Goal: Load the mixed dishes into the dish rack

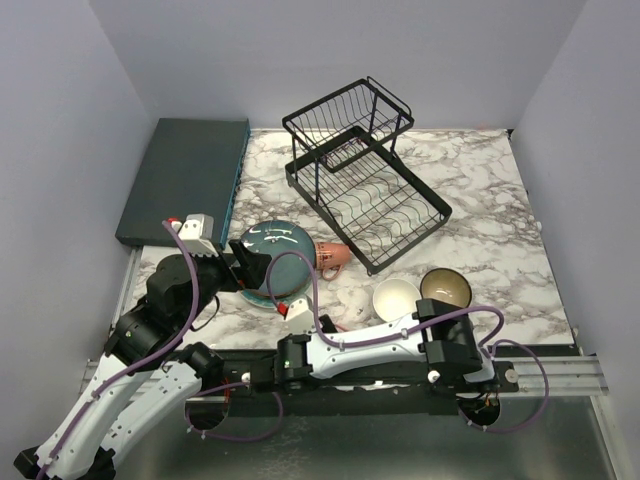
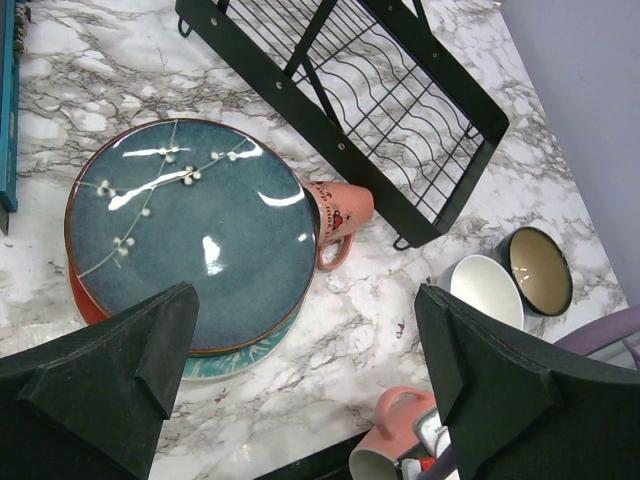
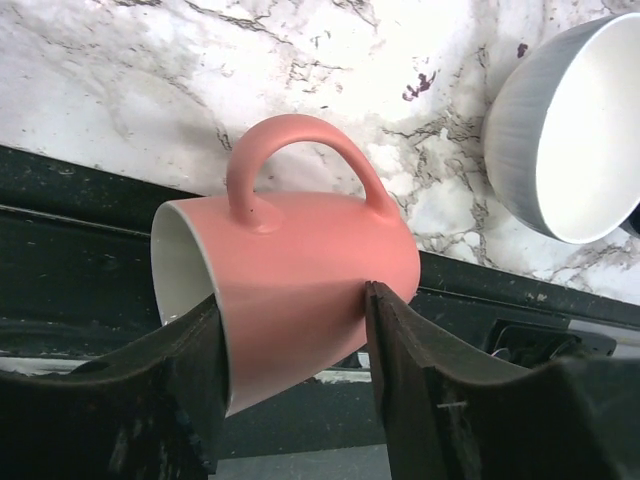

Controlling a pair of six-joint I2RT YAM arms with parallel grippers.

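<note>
My left gripper (image 1: 240, 262) stands open above a stack of plates, a dark teal plate (image 2: 190, 240) on top, with nothing between its fingers. A salmon mug (image 2: 340, 208) lies on its side beside the plates. At the front edge, my right gripper has its fingers around a pink mug (image 3: 300, 250) lying tilted, handle up; whether it grips the mug is unclear. A white bowl (image 1: 397, 298) and a brown-lined bowl (image 1: 446, 287) stand at the right. The black two-tier dish rack (image 1: 420, 235) stands at the back centre, empty.
A dark board (image 1: 175, 175) lies at the back left. The marble counter (image 1: 490, 200) is clear right of the rack. Walls bound both sides, and a dark channel runs along the front edge.
</note>
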